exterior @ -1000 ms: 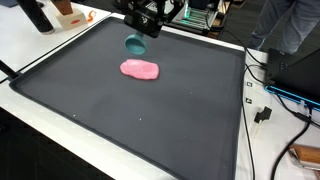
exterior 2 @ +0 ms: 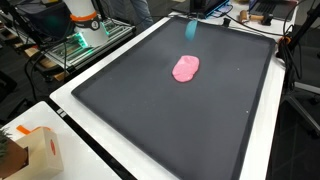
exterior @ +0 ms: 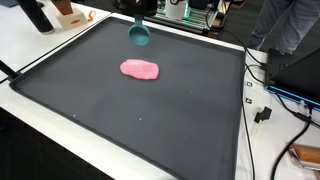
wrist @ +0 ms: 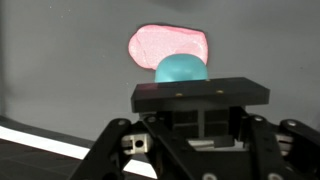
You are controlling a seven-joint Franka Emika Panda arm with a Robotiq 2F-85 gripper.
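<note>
A teal rounded object (exterior: pixel 139 36), perhaps a cup or spoon, hangs from my gripper, which is shut on it. In the wrist view the teal object (wrist: pixel 181 67) shows only its rounded end beyond the dark fingers; the gripped part is hidden. On the dark grey board lies a pink flat piece (exterior: pixel 139 69), maybe cloth. It shows up in the other exterior view as a pink patch (exterior 2: pixel 186 68). The teal object is apart from this piece in both exterior views, toward the board's far side.
The grey board (exterior: pixel 150 115) is bare across its near part. Cables run along its right side. Another box with an orange patch (exterior 2: pixel 40 153) stands at the lower left in exterior view 2.
The teal object has shifted up in exterior view 1, away from the pink piece, together with my gripper. The pink piece has stayed where it was.
</note>
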